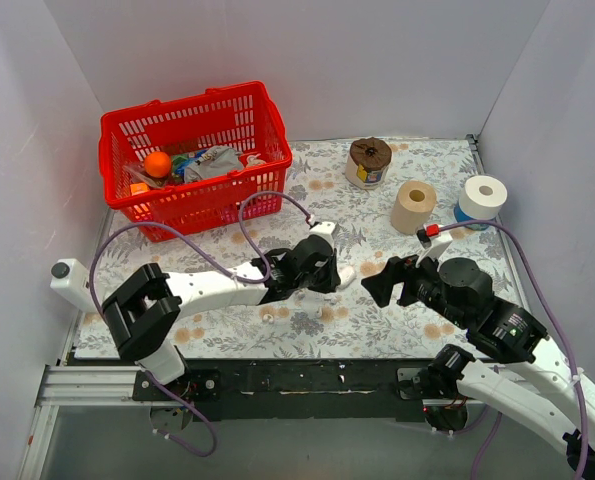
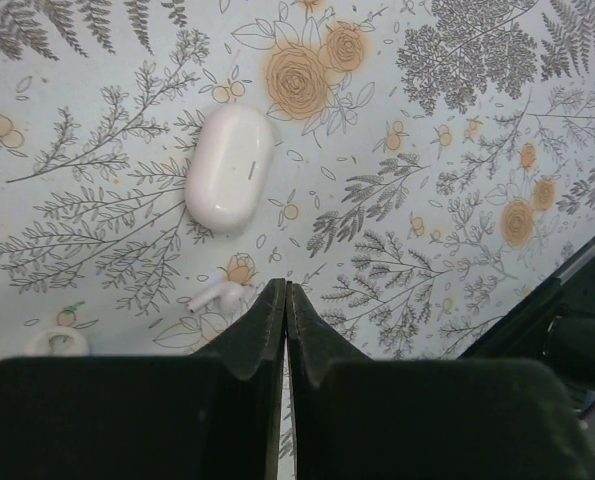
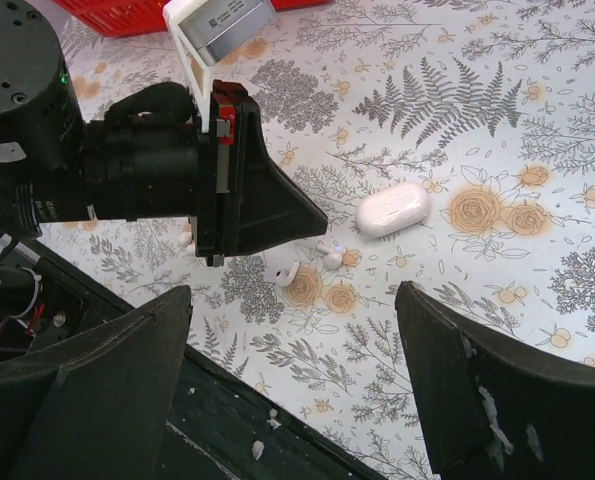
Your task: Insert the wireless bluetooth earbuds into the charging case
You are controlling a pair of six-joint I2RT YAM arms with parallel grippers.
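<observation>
The white charging case [image 2: 230, 167] lies on the floral cloth as a smooth rounded shell, its lid seemingly shut. My left gripper is shut over the cloth beside it, nothing showing between its fingers. In the right wrist view its tip points toward the case [image 3: 392, 209] without covering it. One white earbud [image 3: 332, 256] lies close to the case; a second earbud [image 3: 287, 274] is a little farther off. Right of the case in the top view, my right gripper [image 1: 382, 287] stands open and empty.
A red basket [image 1: 192, 205] stands at the back left. Tape rolls [image 1: 413, 206] and a brown-topped tin [image 1: 368, 162] occupy the back right. A white ring-like item [image 2: 59, 343] lies at lower left in the left wrist view. Front cloth is mostly clear.
</observation>
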